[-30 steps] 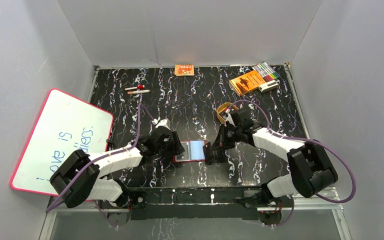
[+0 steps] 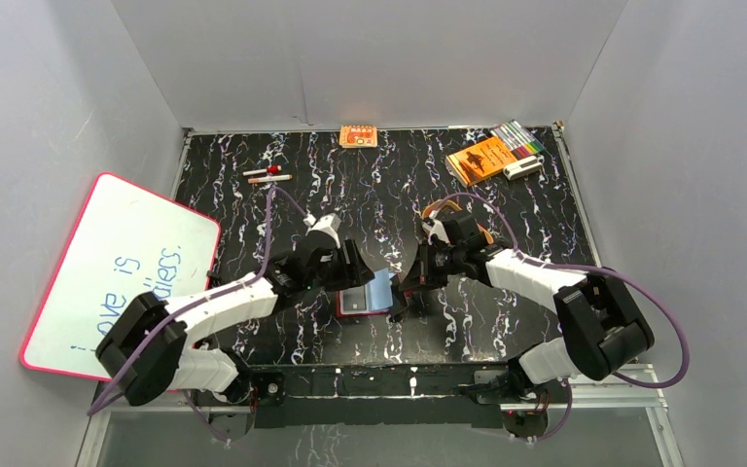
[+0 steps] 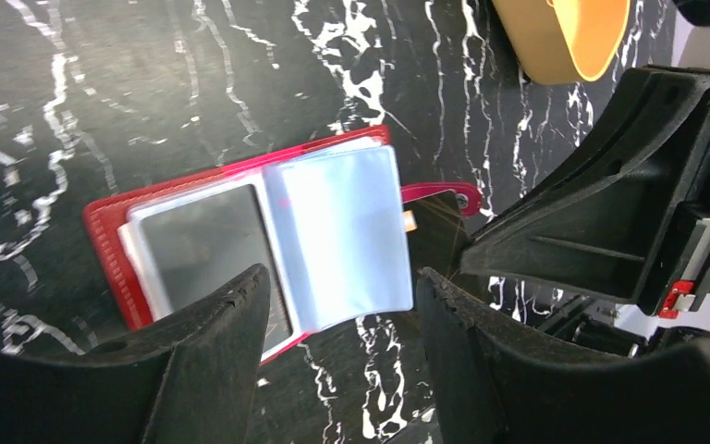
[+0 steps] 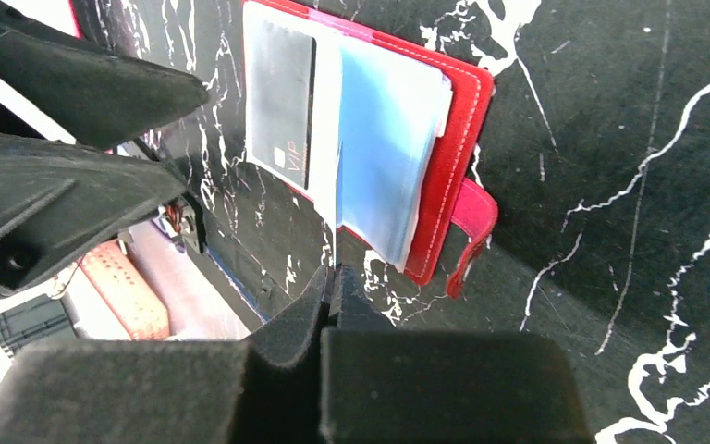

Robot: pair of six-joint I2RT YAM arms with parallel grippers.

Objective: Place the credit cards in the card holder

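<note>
The red card holder (image 3: 111, 245) lies spread on the dark marbled table, a grey card (image 3: 208, 245) in a pocket on one side and a pale blue sleeve (image 3: 342, 231) on the other. Over it my left gripper stands open, nothing between its fingers. My right gripper is shut on a thin card (image 4: 336, 208), seen edge-on in the right wrist view. From the left wrist side this card's dark face (image 3: 436, 231) shows beside the blue sleeve. Whether its edge has entered the sleeve, I cannot tell.
A tan round container (image 2: 436, 212) stands behind my right gripper. Markers (image 2: 267, 178), an orange notepad (image 2: 358, 136) and a book (image 2: 483, 161) lie towards the back. A whiteboard (image 2: 122, 272) leans at the left. Between them the table is mostly clear.
My right gripper has shifted left with the dark card, bringing it against the blue sleeve. The left gripper has moved right and slightly back, over the holder.
</note>
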